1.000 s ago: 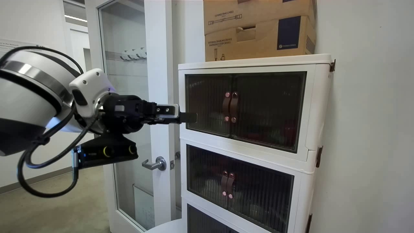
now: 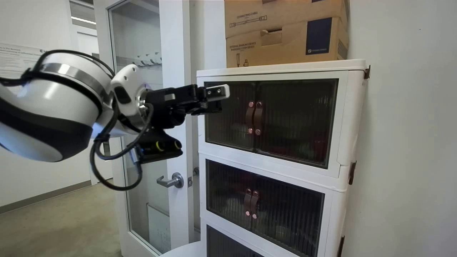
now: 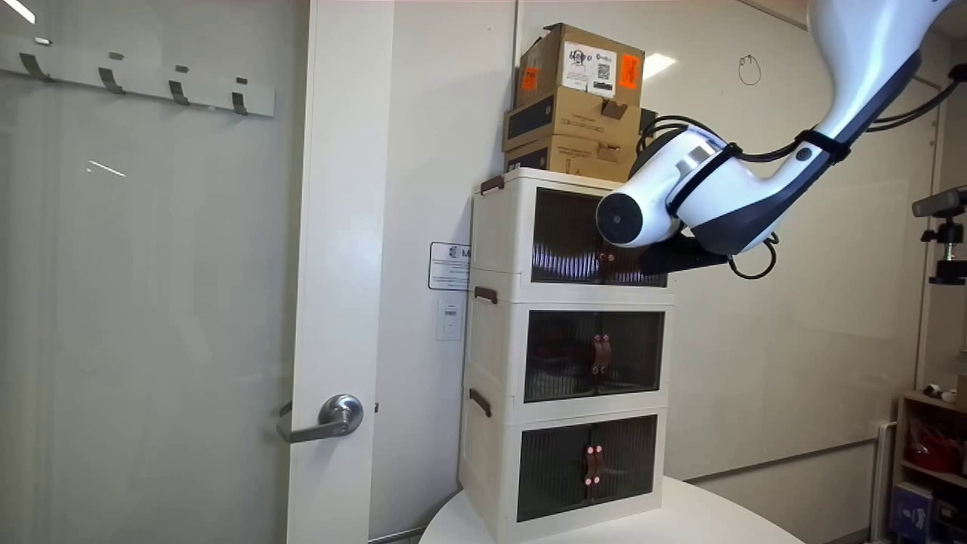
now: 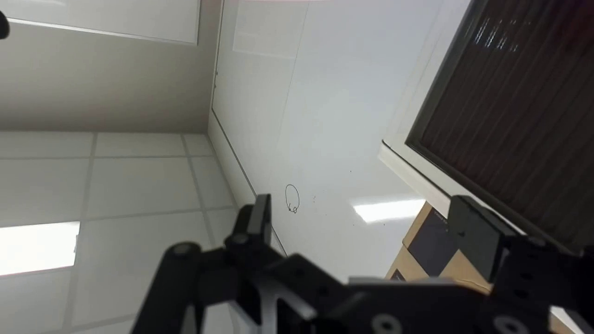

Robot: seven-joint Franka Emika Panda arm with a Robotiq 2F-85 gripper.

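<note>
My gripper (image 2: 220,100) points toward the upper doors of a white stacked cabinet (image 2: 274,159), held level with their handles and to the left of them in exterior view 1. In the wrist view the fingers (image 4: 473,236) stand wide apart with nothing between them, so the gripper is open. Two brown leather handles (image 2: 254,118) hang at the middle of the upper doors, which are shut. The dark ribbed door panel (image 4: 518,111) fills the right of the wrist view. Exterior view 2 has the arm (image 3: 725,186) hiding the gripper and part of the top unit.
Cardboard boxes (image 2: 287,40) are stacked on the cabinet. Below, the lower units have shut doors with similar handles (image 2: 251,203). A round white table (image 3: 716,517) bears the cabinet. A glazed door with a lever handle (image 2: 171,180) stands to its left in exterior view 1.
In exterior view 1 the arm and gripper have moved right and up, closer to the upper doors, and the wrist has turned somewhat. The cabinet doors have stayed shut.
</note>
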